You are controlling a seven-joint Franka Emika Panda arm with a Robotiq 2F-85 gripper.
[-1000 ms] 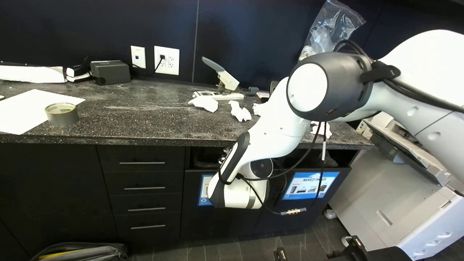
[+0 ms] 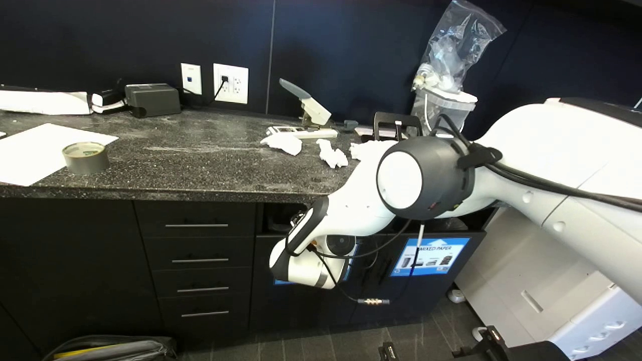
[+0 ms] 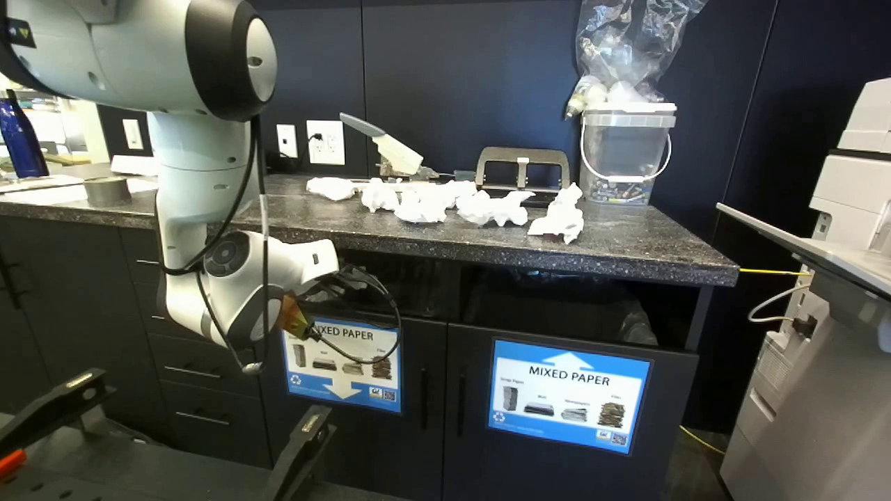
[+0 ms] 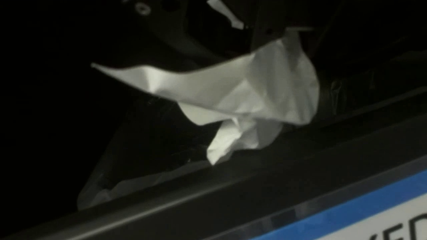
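Note:
A crumpled white paper (image 4: 276,84) hangs from my gripper (image 3: 347,284), which is shut on it; the dark fingers barely show in the wrist view. The paper is at a dark cabinet opening with a clear bag liner (image 4: 100,196) along its edge. In exterior view 2 the gripper points into the left opening under the countertop, above a blue MIXED PAPER sign (image 3: 342,385). Several more crumpled papers (image 3: 422,204) lie on the counter (image 3: 651,242). The held paper cannot be made out in the exterior views.
A paper cutter (image 3: 401,154), a black hole punch (image 3: 522,158) and a clear bucket (image 3: 626,154) stand behind the papers. A second opening with a MIXED PAPER sign (image 3: 569,394) is to the right. A tape roll (image 2: 86,157) sits at the counter's left.
In exterior view 1 my arm has shifted left, and its elbow has come lower. The wrist has tilted. The papers still visible on the counter have not moved.

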